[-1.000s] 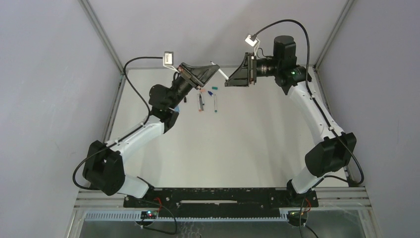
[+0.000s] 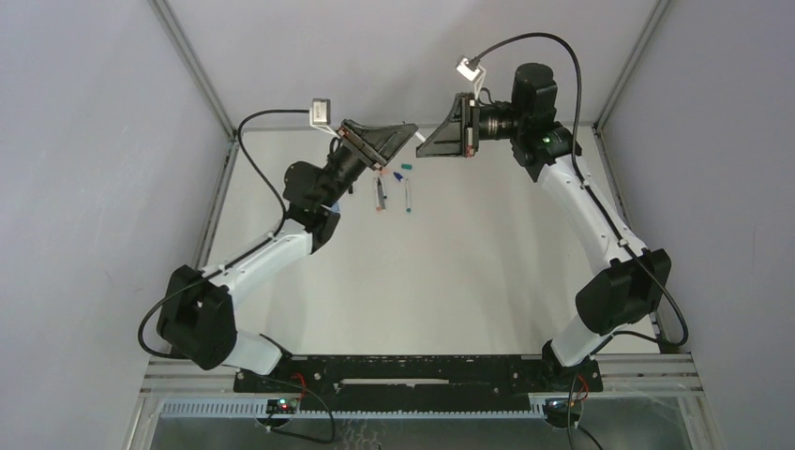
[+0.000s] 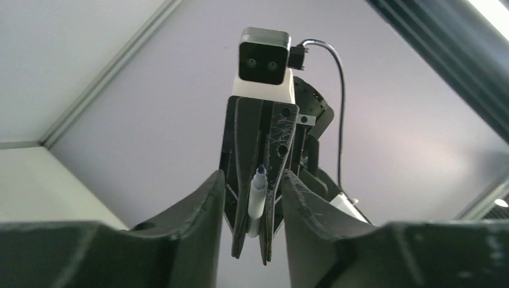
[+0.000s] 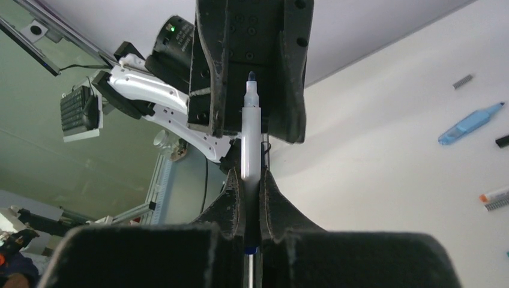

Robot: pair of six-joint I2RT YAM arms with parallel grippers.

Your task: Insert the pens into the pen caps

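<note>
A white marker (image 4: 251, 144) with a dark tip and blue at its lower end is held upright in the right wrist view by my right gripper, shut on it. In the left wrist view the same pen (image 3: 257, 195) is between the right gripper's fingers, in front of my left gripper, whose fingers are part open around the pen's end with a gap showing. The two grippers (image 2: 419, 136) meet high over the table's back middle.
Loose pens (image 2: 407, 195) and small caps (image 2: 406, 167) lie on the white table (image 2: 422, 281) beneath. A light blue marker (image 4: 470, 124) lies there too. The table's front and right are clear.
Since one second ago my right gripper has moved slightly up and left toward the left one. Less of the white pen shows between them in the top view.
</note>
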